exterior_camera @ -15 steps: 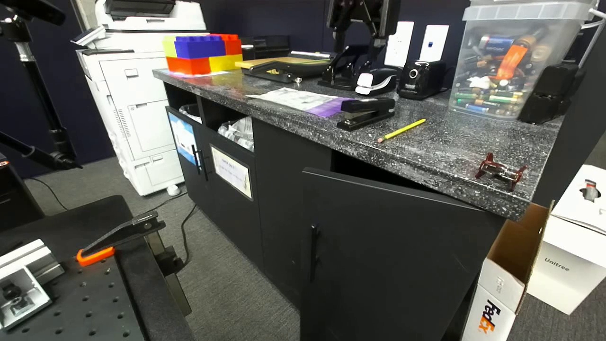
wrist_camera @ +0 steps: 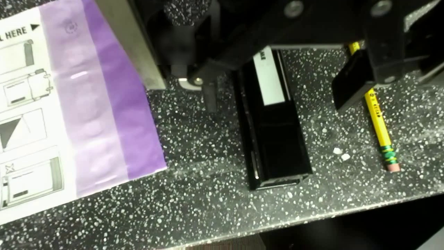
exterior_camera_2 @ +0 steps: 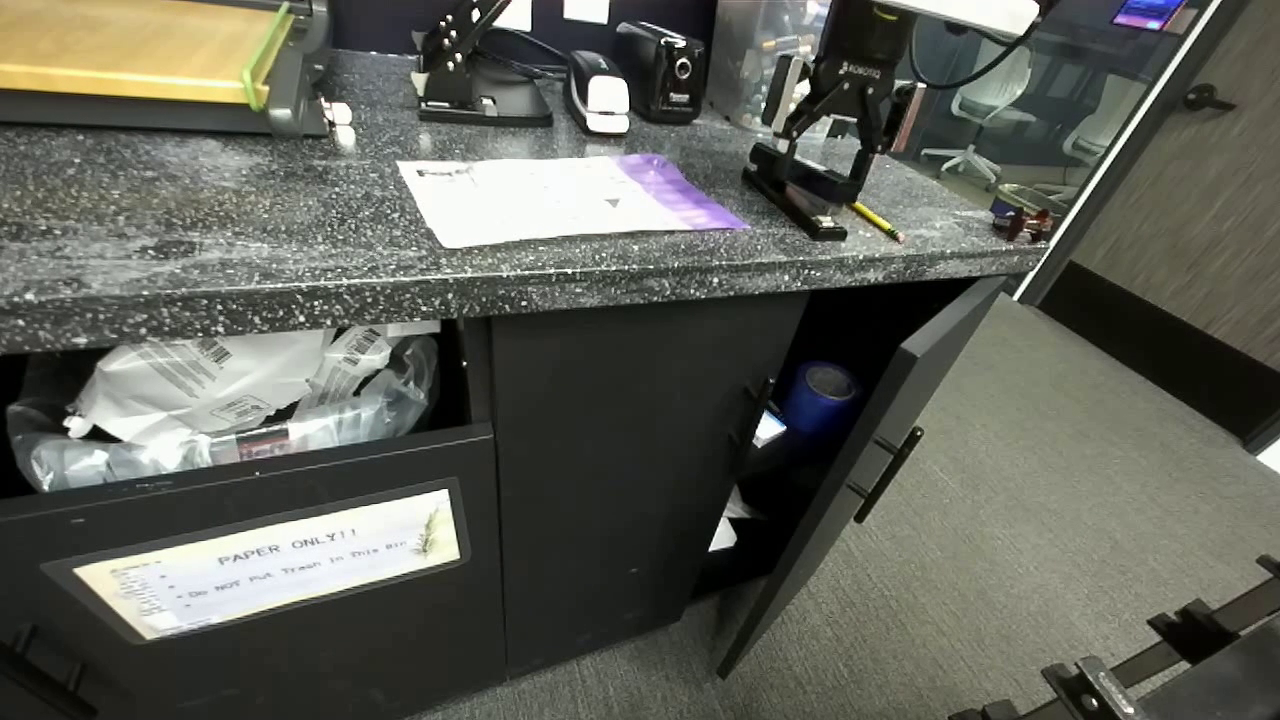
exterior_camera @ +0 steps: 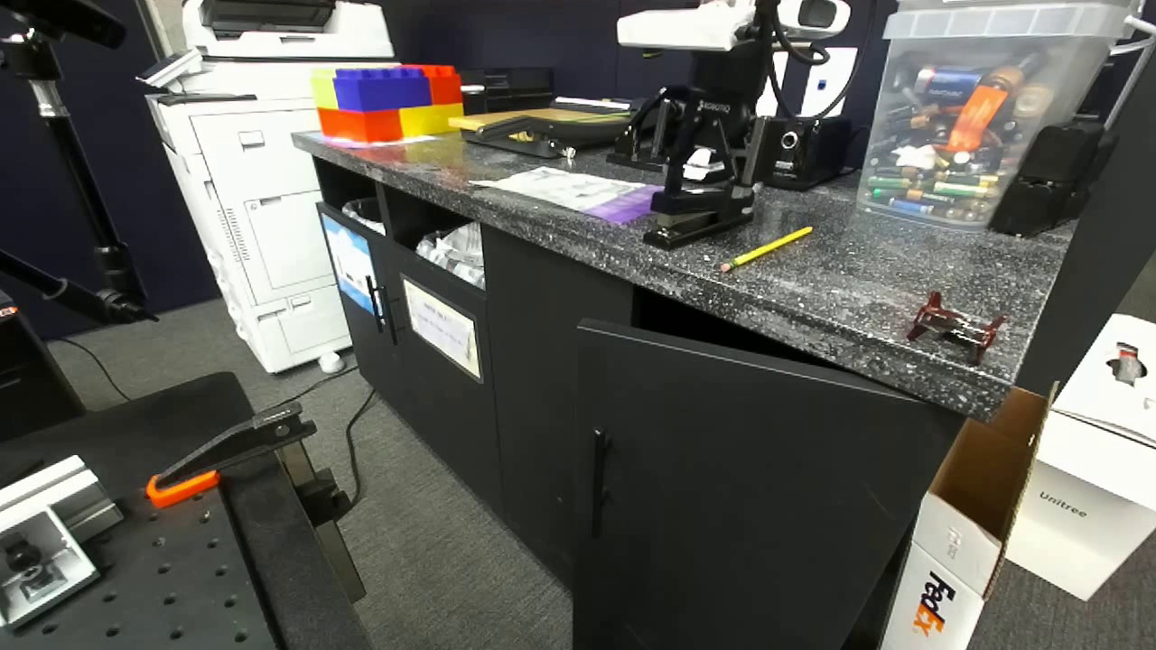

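A black stapler (exterior_camera: 694, 227) lies on the speckled dark countertop, with its long body also plain in the wrist view (wrist_camera: 281, 146). My gripper (exterior_camera_2: 821, 170) is down over the stapler, one finger on each side of it. The wrist view shows the fingers part open, with countertop visible between the stapler and the right finger. Close to that finger lies a yellow pencil (wrist_camera: 377, 121), partly covered by it. Part of the stapler's far end is hidden behind the gripper.
A white and purple mailer (exterior_camera_2: 540, 198) lies to the stapler's left. Behind stand a black pencil sharpener (exterior_camera_2: 662, 74) and a clear bin (exterior_camera: 954, 119). A small dark red object (exterior_camera: 959, 325) sits near the counter's right corner. Below, a cabinet door (exterior_camera: 748, 477) hangs open.
My gripper has come down from above the back of the counter to the stapler. The stapler and pencil appear unmoved.
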